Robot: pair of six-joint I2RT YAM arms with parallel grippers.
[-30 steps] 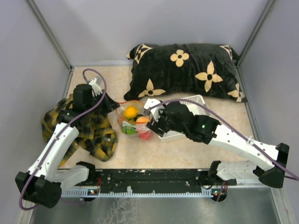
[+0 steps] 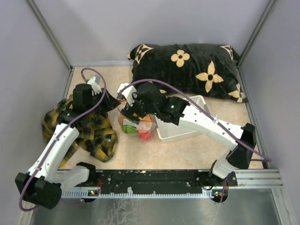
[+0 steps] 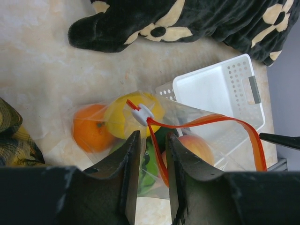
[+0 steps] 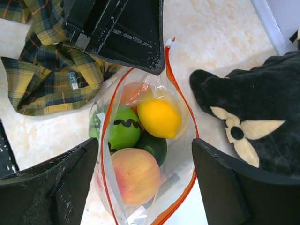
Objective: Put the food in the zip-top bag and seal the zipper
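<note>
The clear zip bag (image 4: 176, 183) holds a lemon (image 4: 159, 118), a peach (image 4: 136, 176), a green pepper (image 4: 124, 129) and an orange fruit (image 3: 91, 127). Its mouth gapes, edged by an orange-red zip (image 3: 211, 118) with a white slider (image 3: 142, 114) at one end. At that corner my left gripper has its narrow fingers slightly apart, and a zip strip runs down through the gap in view. My right gripper is open wide over the bag, one finger (image 4: 79, 164) on each side of the mouth. The top view mostly hides the mouth behind the right arm.
A white basket (image 2: 180, 135) stands right of the bag, bare where visible. Behind lies a dark flowered pillow (image 2: 187, 70). Crumpled plaid cloth (image 2: 101, 140) is at the left, partly under the left arm. The front of the table is clear.
My right gripper has moved left across the bag, from its right edge to close beside the left gripper, covering the lemon from above. The left arm has barely moved.
</note>
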